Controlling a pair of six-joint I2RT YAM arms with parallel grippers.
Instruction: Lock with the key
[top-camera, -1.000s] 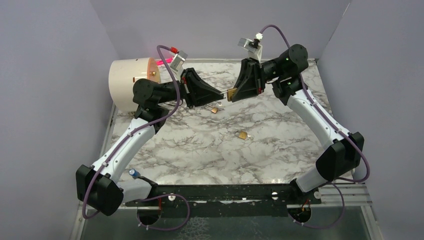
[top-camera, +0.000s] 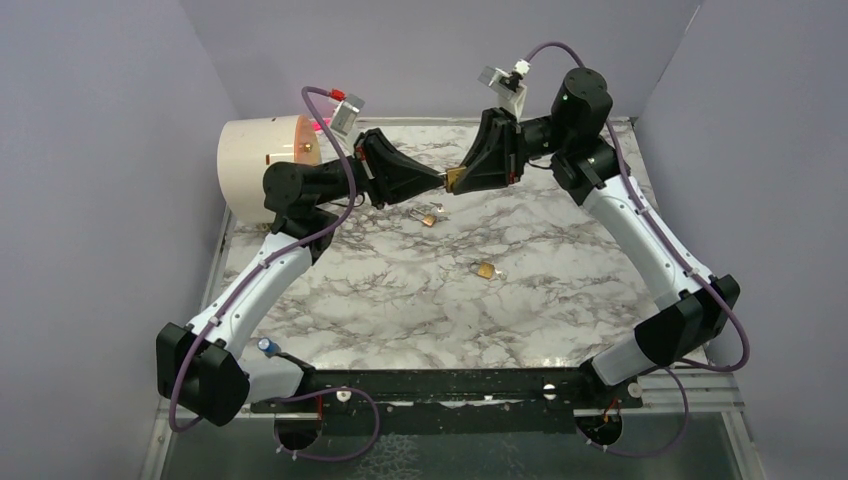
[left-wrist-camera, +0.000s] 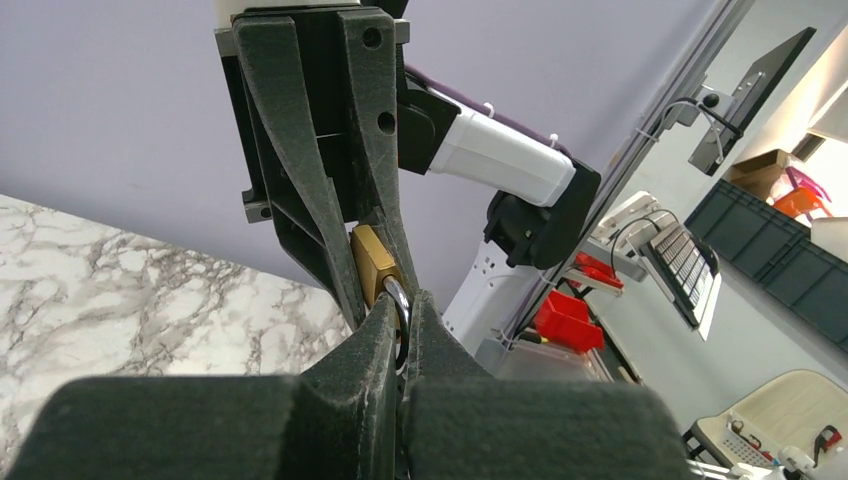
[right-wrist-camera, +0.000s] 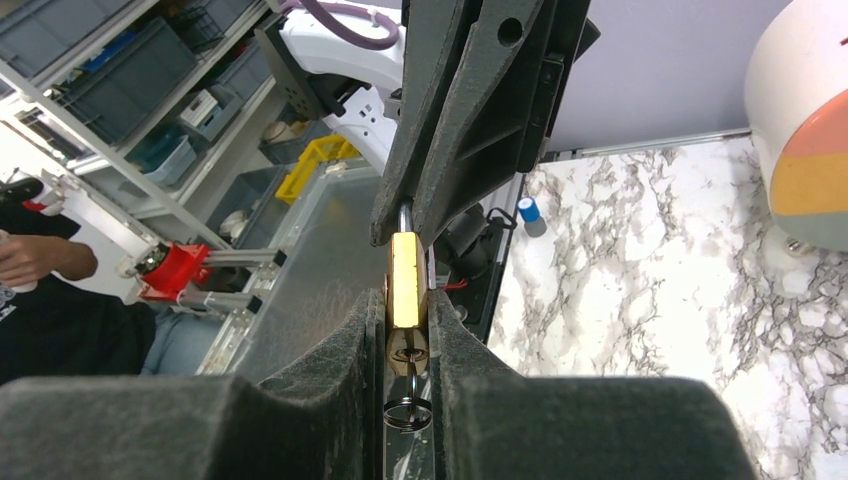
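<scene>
A brass padlock (top-camera: 455, 180) hangs in mid-air between my two grippers. My left gripper (top-camera: 443, 178) has its tips shut on the thin steel shackle (left-wrist-camera: 401, 318), which curves in between them. From the other side my right gripper clasps the brass padlock body (right-wrist-camera: 405, 270), with a finger against each flat face. A key ring (right-wrist-camera: 408, 415) dangles from the key end of the body, between the right fingers. The key itself is mostly hidden. Whether the shackle is fully seated cannot be told.
Two more brass padlocks lie on the marble table, one behind (top-camera: 428, 221) and one nearer the middle (top-camera: 486, 271). A large white drum (top-camera: 240, 170) stands at the back left. A small blue cap (top-camera: 268, 346) sits at the front left. Most of the tabletop is clear.
The left arm has hardly moved.
</scene>
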